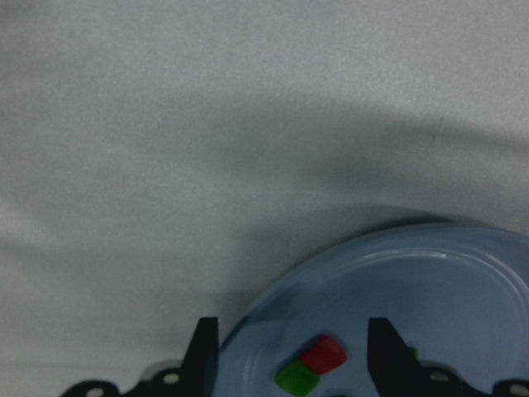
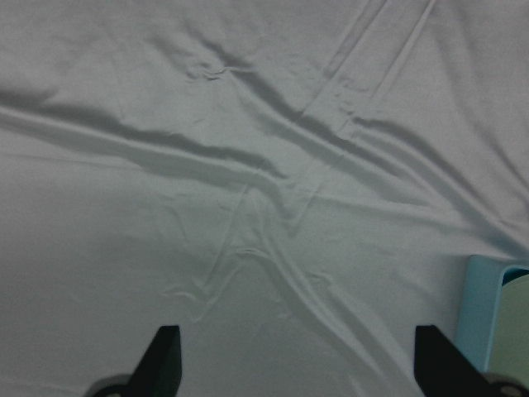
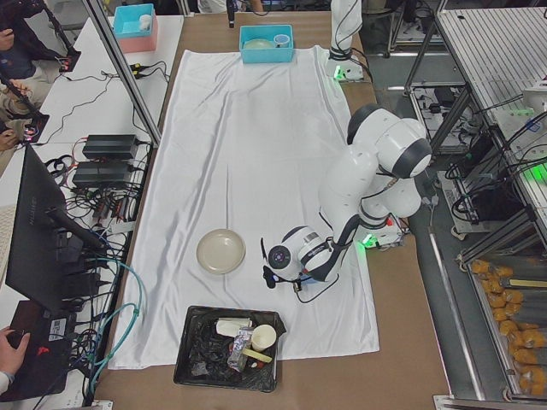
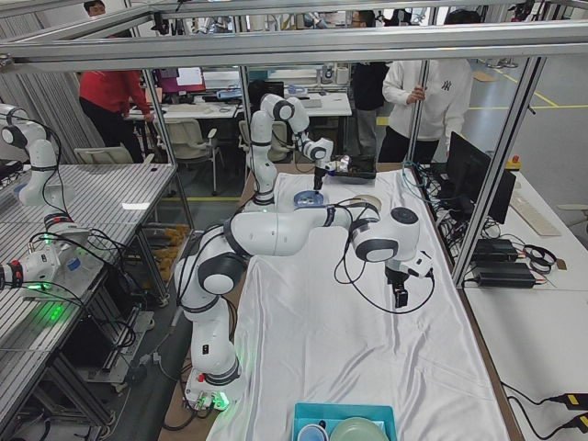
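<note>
A blue plate [image 1: 430,289] fills the lower right of the left wrist view, holding a red cube [image 1: 323,354] and a green cube [image 1: 297,378], with more green partly hidden by a finger. My left gripper hangs over the plate's edge, open, the red and green cubes visible between its fingers. In the camera left view a beige plate [image 3: 220,251] lies left of it. My right gripper is open over bare white cloth, near the wall of a light blue bin [image 2: 478,310].
A black tray [image 3: 201,342] with assorted items sits at the near end. The blue bin [image 3: 267,58] with dishes stands at the far end. The middle of the cloth is clear.
</note>
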